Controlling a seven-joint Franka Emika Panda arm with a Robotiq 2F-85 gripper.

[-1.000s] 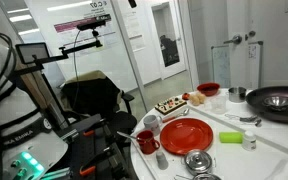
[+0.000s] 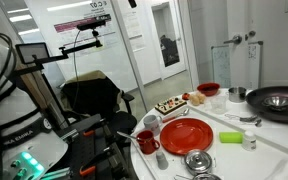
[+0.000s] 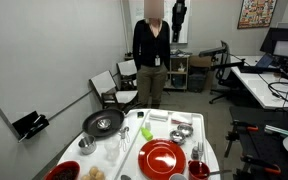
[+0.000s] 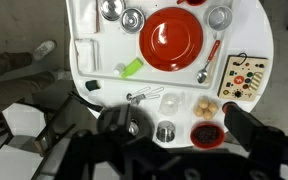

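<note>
My gripper stands open in the wrist view, its dark fingers wide apart at the lower edge and nothing held between them. It looks down from well above the table. A red plate [image 4: 171, 39] lies flat near the middle of the tabletop. Beside it, close to the table edge, is a red mug [image 2: 147, 142]. A red bowl [image 4: 207, 134] with dark contents sits at the other end. The black frying pan [image 2: 277, 101] rests toward the back. A bright green item [image 4: 133, 67] lies near the plate.
A wooden board with small pieces [image 4: 244, 77], several round brown items [image 2: 195, 98], a metal pot [image 2: 237, 94] and metal lids [image 2: 198, 160] crowd the table. A clear container [image 4: 172, 104] stands between plate and pan. A person [image 3: 152, 50] is behind the table.
</note>
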